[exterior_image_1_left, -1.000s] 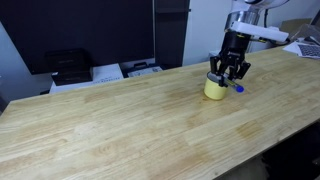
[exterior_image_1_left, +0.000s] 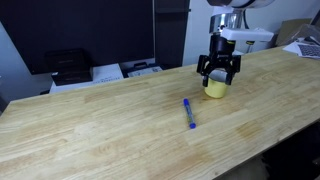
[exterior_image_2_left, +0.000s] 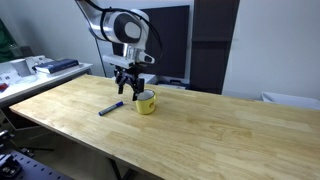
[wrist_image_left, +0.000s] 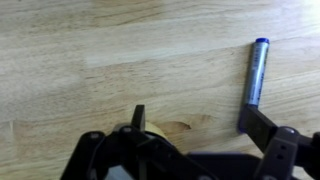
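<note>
A blue marker (exterior_image_1_left: 189, 113) lies on the wooden table, apart from the yellow cup (exterior_image_1_left: 215, 92). In exterior view 2 the marker (exterior_image_2_left: 111, 108) is left of the upright cup (exterior_image_2_left: 147, 105). My gripper (exterior_image_1_left: 217, 78) is low over the cup, open, with nothing between its fingers. Looking down in the wrist view, I see the marker (wrist_image_left: 256, 76) toward the right, its lower end close to the right finger. A small yellowish part of the cup (wrist_image_left: 153, 130) shows by the left finger; the gripper hides the rest.
Bare table (exterior_image_2_left: 220, 135) stretches away on the other side of the cup from the marker. Dark equipment (exterior_image_1_left: 66, 62) stands behind the back edge, and books (exterior_image_2_left: 57, 67) lie at the far left in exterior view 2.
A second ago the marker was at the gripper beside the cup. A second ago it showed at the cup, and now it lies farther left on the table. The gripper has shifted slightly left.
</note>
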